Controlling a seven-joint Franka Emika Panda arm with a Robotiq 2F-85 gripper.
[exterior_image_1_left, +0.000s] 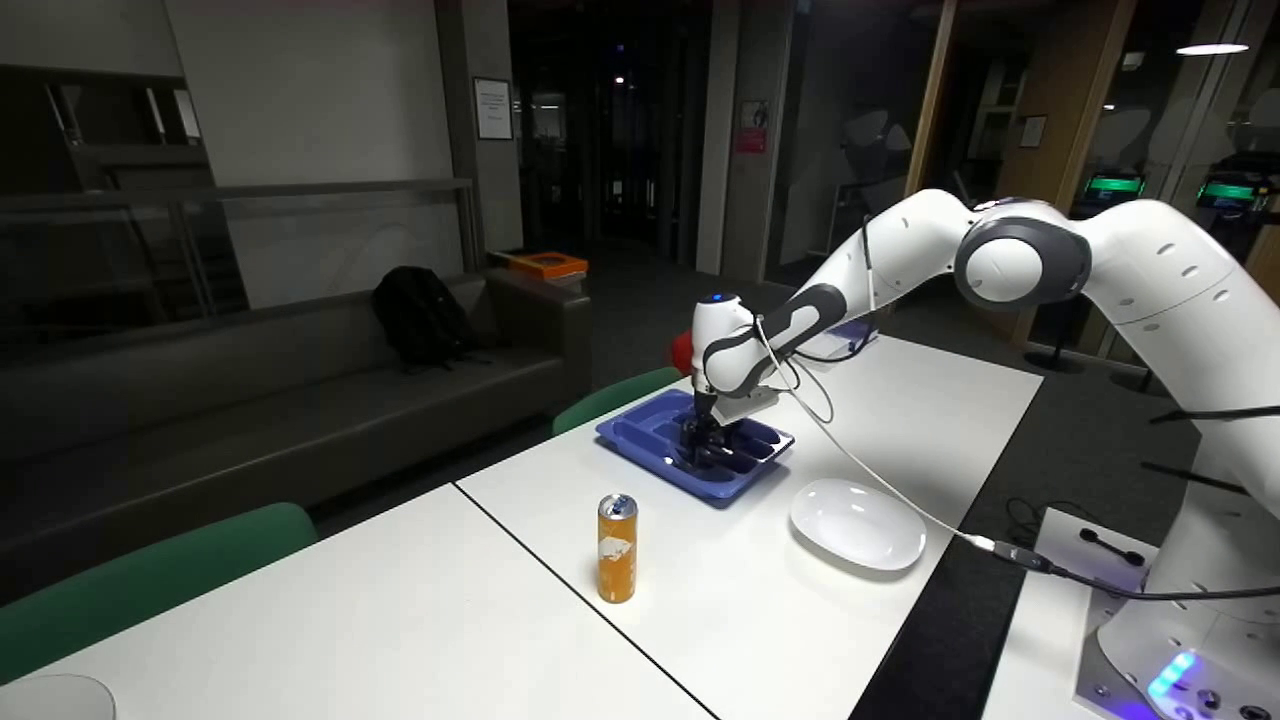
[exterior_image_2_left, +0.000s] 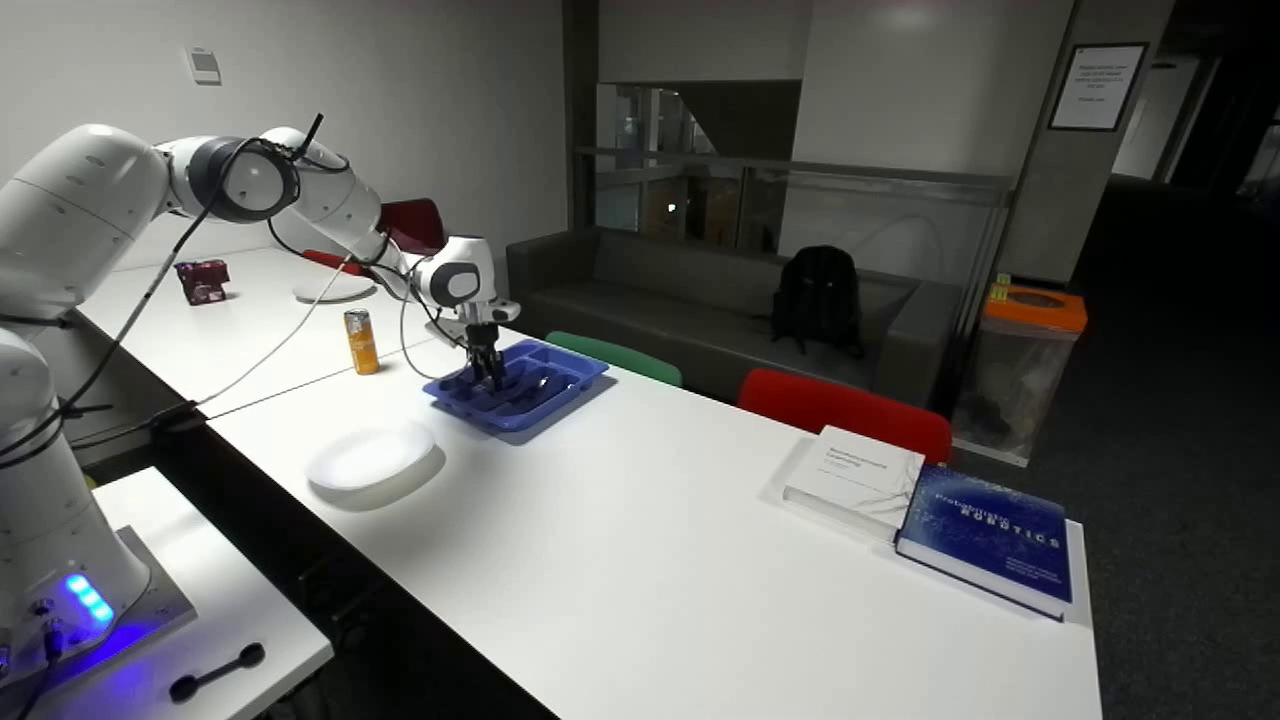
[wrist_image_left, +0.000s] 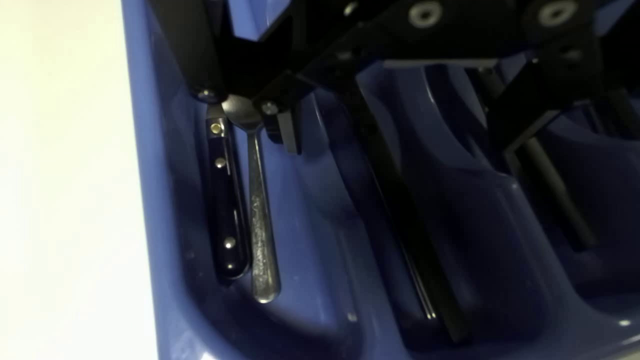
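A blue cutlery tray lies on the white table, and my gripper reaches down into it. In the wrist view the gripper is open, with its fingertips wide apart. The left finger is over the compartment holding a black-handled knife and a metal spoon. A long black utensil in the middle compartment runs up beneath the gripper, between the two fingers as seen from above. Near the right finger lies another dark utensil. Black gripper parts hide the utensils' upper ends.
An orange can stands upright on the table by the seam. A white dish sits near the robot's side. Two books lie at the far end in exterior view 2, with clear table before them.
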